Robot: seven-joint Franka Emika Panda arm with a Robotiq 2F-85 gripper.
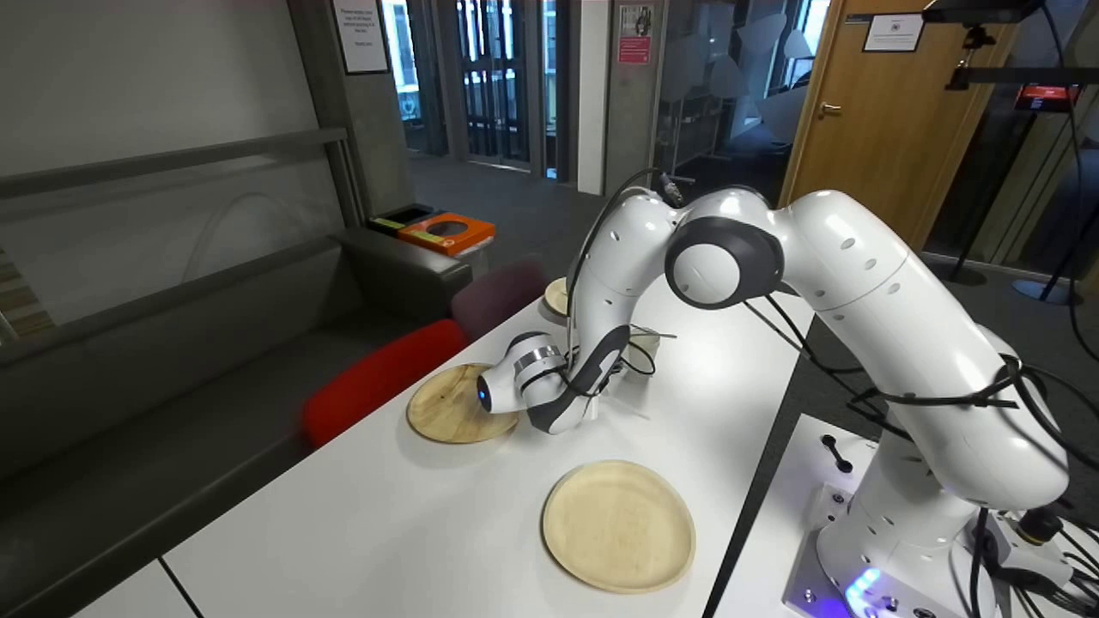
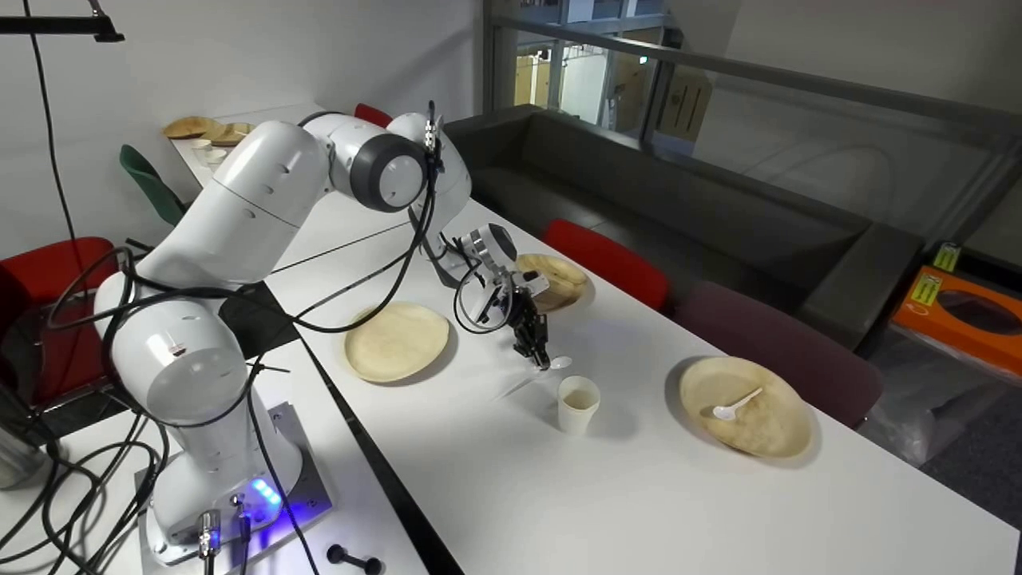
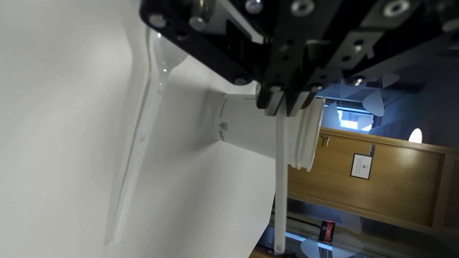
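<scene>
My gripper is shut on the thin, pale handle of a utensil (image 3: 280,185), which sticks out past the fingertips; its other end is hidden. On the table beside it, apart from my fingers, lies a clear plastic spoon (image 3: 140,137). A white paper cup (image 3: 247,124) stands upright behind the held handle in the wrist view. From the second exterior view, my gripper (image 2: 543,364) is low over the table, left of the cup (image 2: 579,406). A spoon bowl (image 2: 561,362) shows at the fingertips; I cannot tell whether it belongs to the held utensil.
One wooden plate (image 2: 704,383) carries a white spoon (image 2: 738,404). An empty pale plate (image 1: 618,525) sits near the table's robot-side edge, and a darker wooden plate (image 1: 438,407) lies under the wrist in the first exterior view. The table's near left is clear there.
</scene>
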